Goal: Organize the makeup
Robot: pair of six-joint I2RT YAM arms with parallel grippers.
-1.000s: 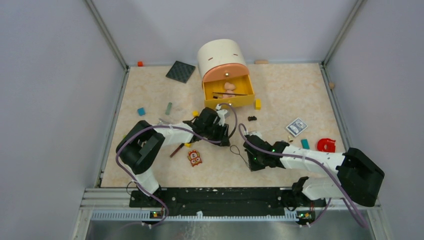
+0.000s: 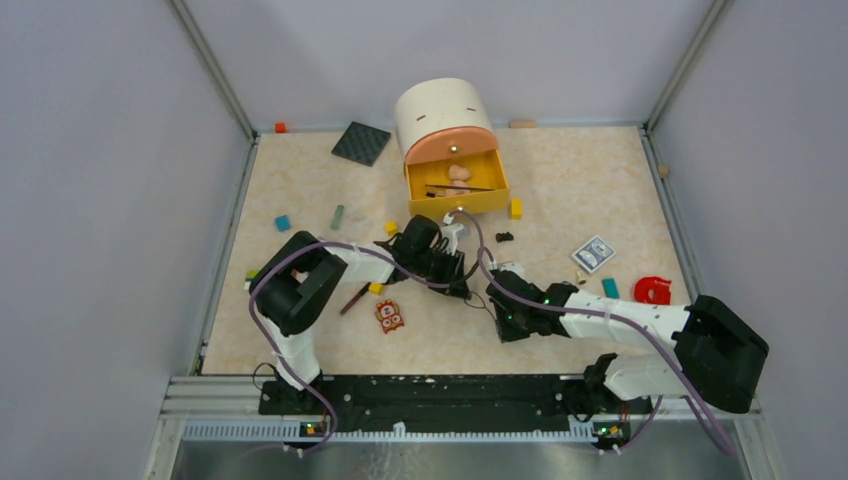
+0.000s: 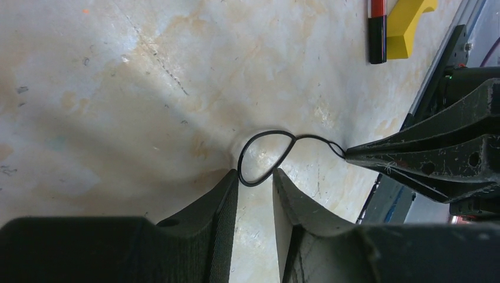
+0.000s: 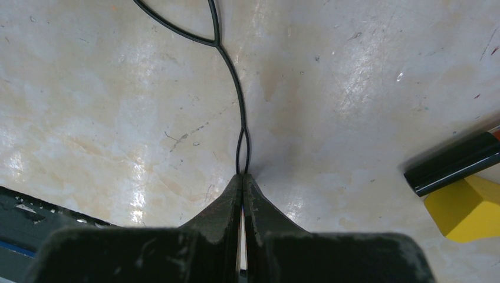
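A thin black looped cord [image 3: 259,135] lies above the table, its far end pinched in the fingertips of my right gripper, which is shut on it. My left gripper is part open, its two fingers apart on either side of the cord's wide loop; the left tip appears to touch the cord. From above, the left gripper [image 2: 465,296] and right gripper [image 2: 500,340] sit close together, the cord [image 2: 484,304] between them. The makeup box [image 2: 440,108] has its yellow drawer [image 2: 432,209] out, with a brush [image 2: 470,188] and pinkish items [image 2: 459,173] inside.
Around the table lie a dark square palette [image 2: 361,144], a red owl-like item [image 2: 389,316], a framed card [image 2: 593,254], a red object [image 2: 653,290], and several small blocks. The table's far right and far left have free room.
My left gripper has moved slightly right and toward the front edge, reaching the cord's loop, which was in the open before. The right arm looks still.
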